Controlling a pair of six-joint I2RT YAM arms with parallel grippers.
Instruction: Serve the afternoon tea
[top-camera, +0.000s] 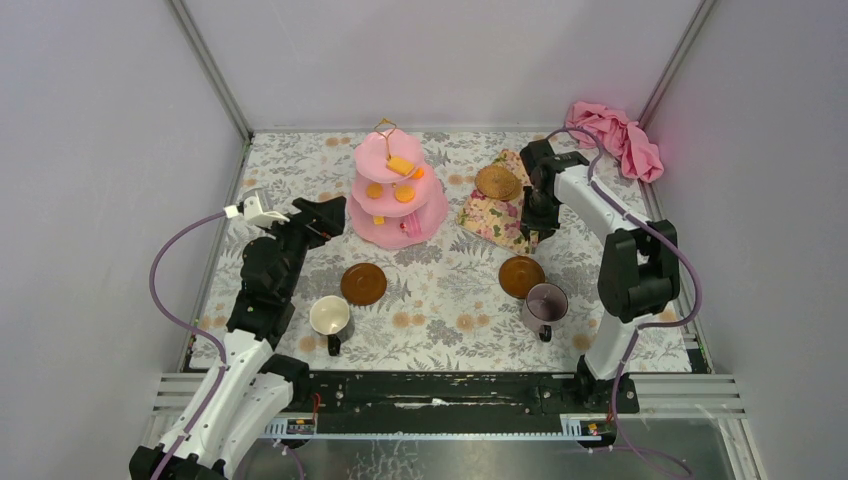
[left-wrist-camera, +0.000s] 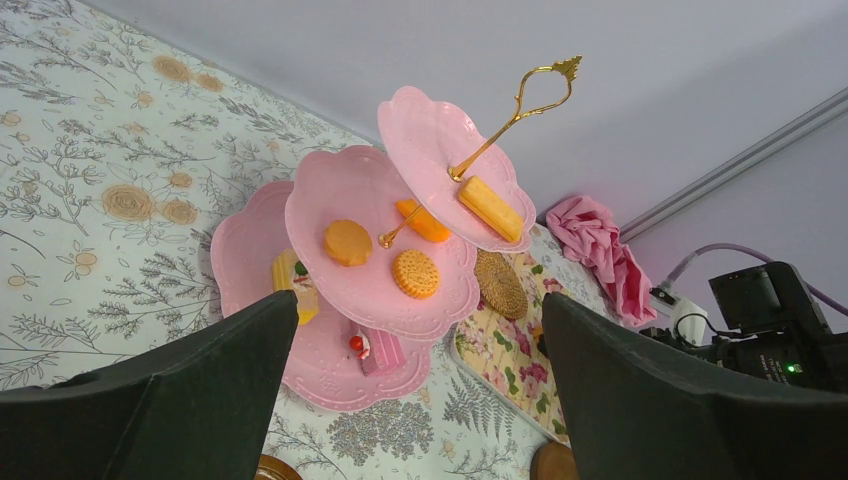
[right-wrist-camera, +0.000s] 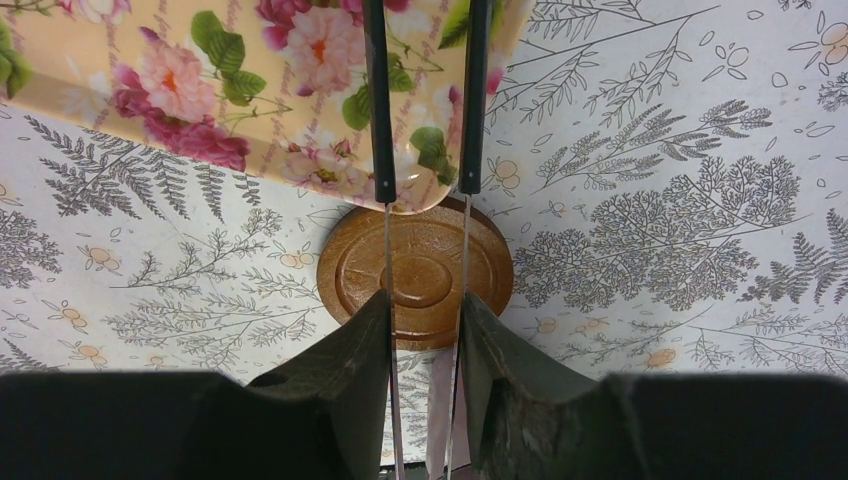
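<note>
A pink three-tier stand (top-camera: 400, 225) with small cakes stands at the back centre. My left gripper (top-camera: 325, 218) is open, empty, left of it. My right gripper (top-camera: 533, 225) is over the front right of a floral tray (top-camera: 490, 220) that holds a woven mat (top-camera: 496, 182); in the right wrist view its fingers are close together around two thin metal strips with black handles (right-wrist-camera: 470, 140), apparently tongs; whether it grips them I cannot tell. Brown saucers (top-camera: 363, 284) (top-camera: 521, 276) lie at front, with a white mug (top-camera: 330, 316) and a dark mug (top-camera: 545, 308).
A pink cloth (top-camera: 630, 150) is bunched in the back right corner. Patterned table surface is clear between the two saucers and at the far left back. Walls stand close on the sides and back.
</note>
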